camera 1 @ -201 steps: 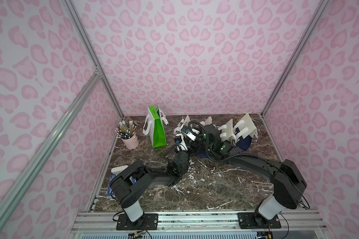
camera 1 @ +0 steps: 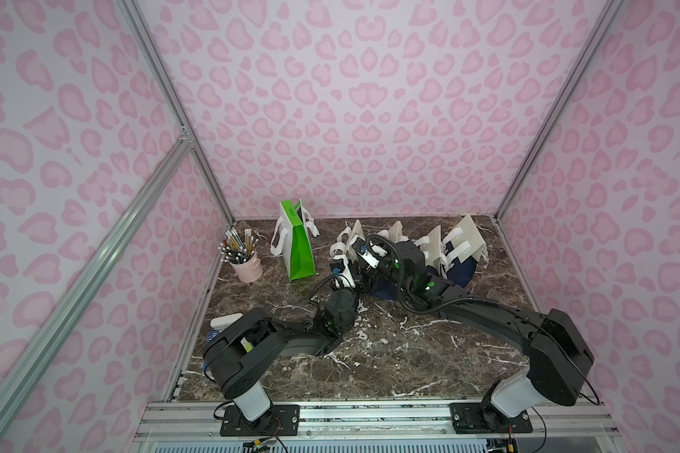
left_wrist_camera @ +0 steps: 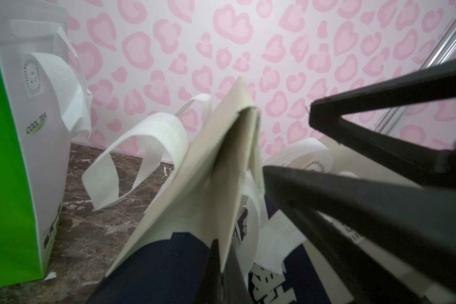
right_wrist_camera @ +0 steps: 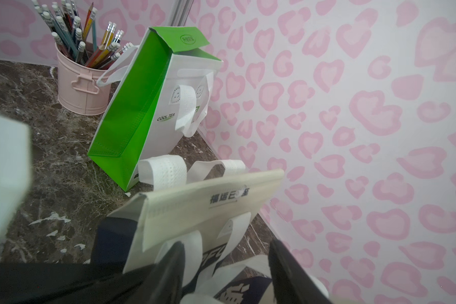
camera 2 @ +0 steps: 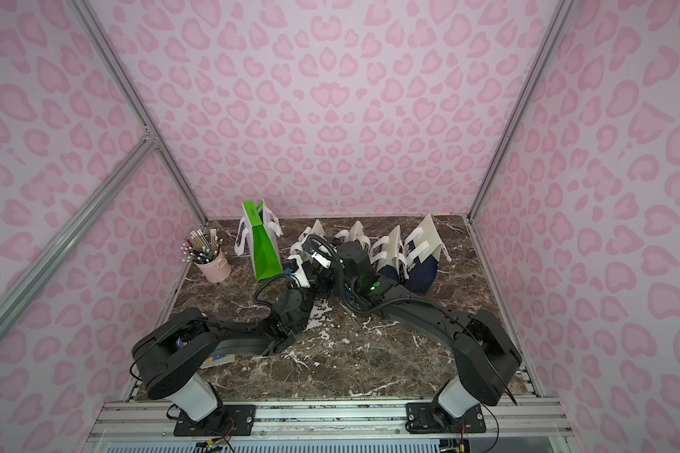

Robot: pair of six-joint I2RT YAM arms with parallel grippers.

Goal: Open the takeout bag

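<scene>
A cream and navy takeout bag [left_wrist_camera: 187, 212] with white handles [left_wrist_camera: 152, 131] stands upright, its top edges close together at the peak. At the bottom of the left wrist view my left gripper is shut, with the bag's thin cream side edge running down between its fingers. My right gripper is open; its black fingers [left_wrist_camera: 339, 202] stand apart at the bag's right in the left wrist view. In the right wrist view the same bag [right_wrist_camera: 202, 202] lies beyond the fingers, which seem to hold nothing. Both arms hide much of it from above.
A green and white bag [camera 1: 298, 249] stands to the left, beside a pink bucket of pencils [camera 1: 247, 268]. More cream and navy bags [camera 1: 464, 241] line the right side. Clear marble tabletop [camera 1: 400, 362] lies in front.
The right arm's elbow is now farther right. The left arm's elbow has moved slightly left while its gripper stays by the bag.
</scene>
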